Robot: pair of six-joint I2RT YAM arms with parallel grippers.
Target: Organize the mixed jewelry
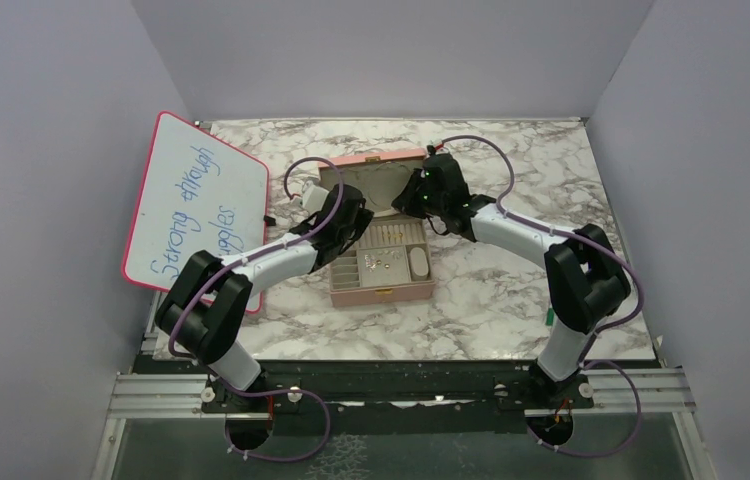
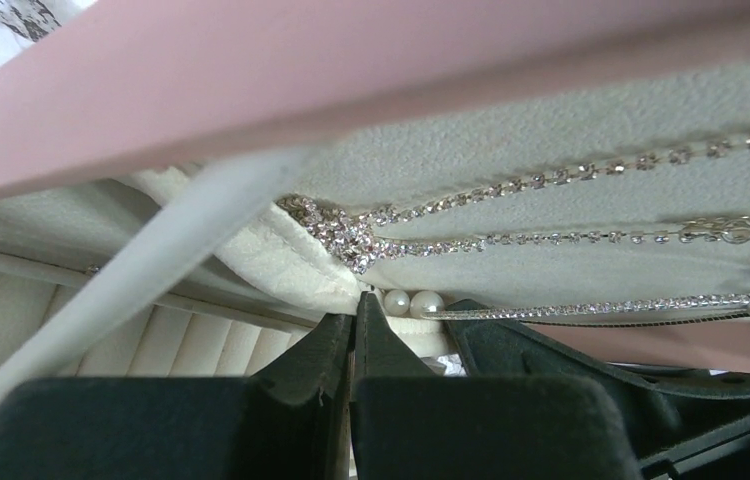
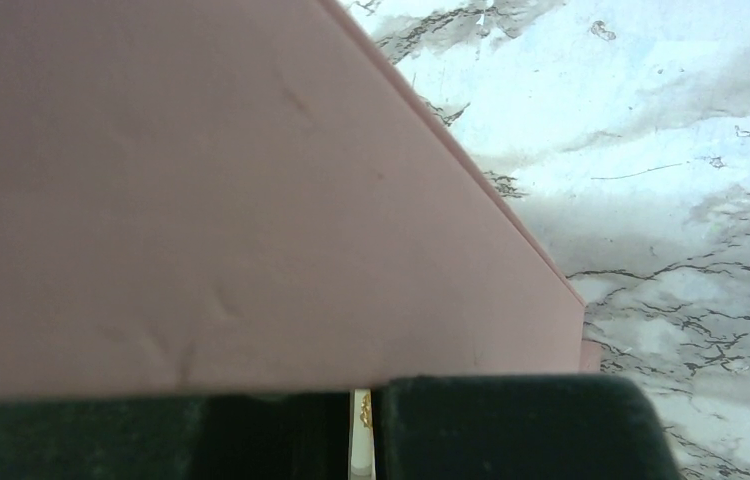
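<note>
The pink jewelry box (image 1: 381, 296) stands open at table centre, small pieces on its lower trays. My left gripper is shut, its tips at the cream lid pocket beside two pearls (image 2: 397, 301), below rhinestone necklaces (image 2: 541, 180). My right gripper (image 1: 406, 200) is at the lid's right side; in the right wrist view the pink lid panel (image 3: 251, 200) hides most of it, with a narrow slit between the dark fingers. What it grips is unclear; in the left wrist view its black body sits just right of the pearls.
A whiteboard (image 1: 196, 210) with blue writing lies at the left. The marble table (image 1: 501, 300) is mostly clear to the right and front. Markers lie near the right edge.
</note>
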